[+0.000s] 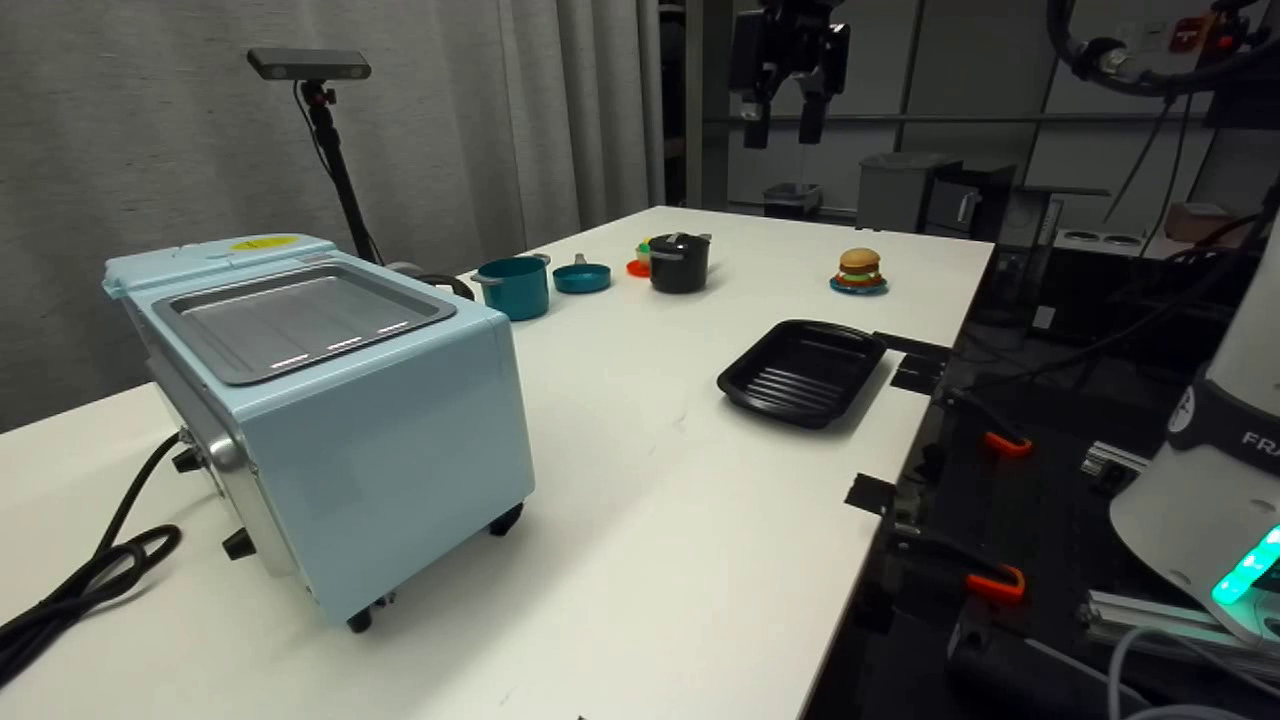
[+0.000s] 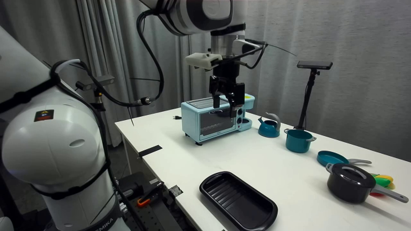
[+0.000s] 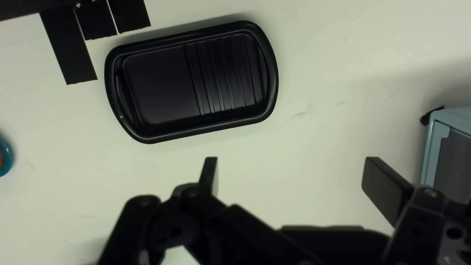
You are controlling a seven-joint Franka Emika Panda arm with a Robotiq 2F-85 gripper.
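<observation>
High above the table, my gripper stands open with nothing between its fingers; exterior view 2 shows the gripper [image 2: 224,111] in front of the light-blue toaster oven. Below it in the wrist view lies a black ridged tray [image 3: 154,88], empty, up and left of the gap between the fingers. The oven [image 3: 430,145] shows at the right edge there, and its glass door [image 2: 217,122] is closed in exterior view 2. A toy burger [image 1: 859,264] sits on a blue plate [image 1: 859,288] near the table's right edge in exterior view 1.
Along the curtain side stand a teal kettle [image 2: 268,127], a teal pot [image 2: 297,140], a teal pan [image 2: 331,157] and a lidded black pot [image 2: 348,184]. Colourful toy food [image 2: 383,181] lies behind the black pot. The table between oven and tray is clear.
</observation>
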